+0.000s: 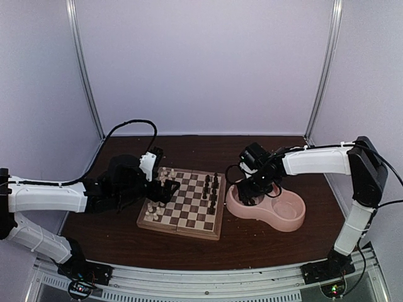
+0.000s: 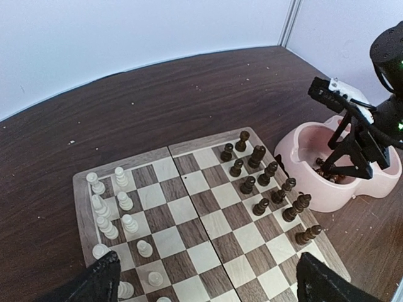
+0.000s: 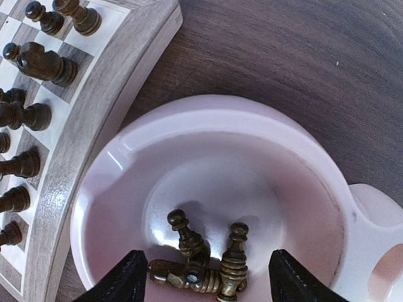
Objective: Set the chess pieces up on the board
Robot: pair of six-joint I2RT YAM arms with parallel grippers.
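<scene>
The wooden chessboard [image 1: 189,217] lies at the table's middle, white pieces [image 2: 129,223] along its left side and dark pieces [image 2: 277,196] along its right. My left gripper hangs open over the board, nothing between its fingers. On the right, a pink double bowl [image 1: 271,217] stands close to the board's edge. Dark pieces lie in its left hollow, among them an upright-pointing pawn-like piece [image 3: 189,239] and a ringed one [image 3: 233,264]. Around these, my right gripper is open, its fingers [image 3: 126,277] to either side of the pile.
The bowl's right hollow [image 1: 288,206] looks empty. Bare dark tabletop [image 1: 151,248] runs in front of the board and behind it. The board's raised rim [image 3: 119,94] runs right beside the bowl.
</scene>
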